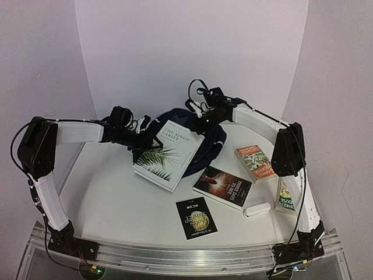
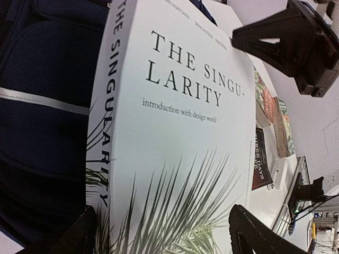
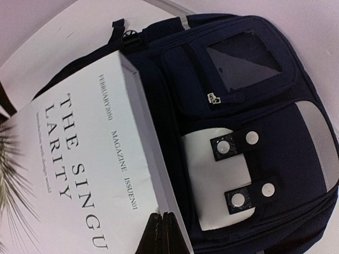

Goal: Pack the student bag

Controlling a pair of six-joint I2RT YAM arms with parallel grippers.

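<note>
The large white book THE SINGULARITY (image 1: 172,149) lies slanted over the navy backpack (image 1: 210,149); the right wrist view shows the bag's pockets (image 3: 249,58) beside the book's top edge. My left gripper (image 1: 148,143) is over the book's left side; in the left wrist view its two fingers stand apart at the lower edge, the book's face between them. My right gripper has its fingertips together at the book's upper right edge; whether they pinch it is unclear.
Toward the front and right lie THREE DAYS TO SEE (image 1: 221,186), a black book (image 1: 196,217), an orange book (image 1: 256,162), a green book (image 1: 285,195) and a white case (image 1: 256,210). The left front of the table (image 1: 116,204) is clear.
</note>
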